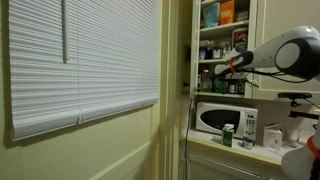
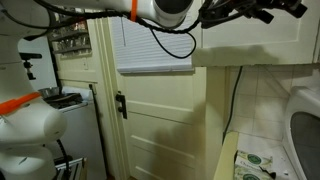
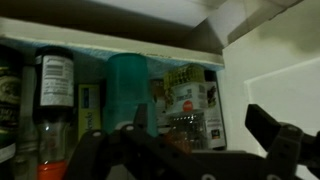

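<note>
My gripper stands open at the cabinet shelf, its dark fingers wide apart at either side of the wrist view. Past them are a teal-green container [image 3: 126,88], a dark bottle with a white label [image 3: 55,88] and a jar with a green-and-yellow label [image 3: 186,98]. Nothing shows held between the fingers; the left one covers the lower part of the teal container. From outside, the arm [image 1: 262,58] reaches in from the right to the open cabinet shelves [image 1: 216,50].
Below the cabinet, a white microwave [image 1: 220,117] sits on the counter with a green-and-white carton [image 1: 228,134] in front. A pale cabinet door panel [image 3: 265,55] borders the shelf on the right. A door [image 2: 160,125] stands beyond the arm.
</note>
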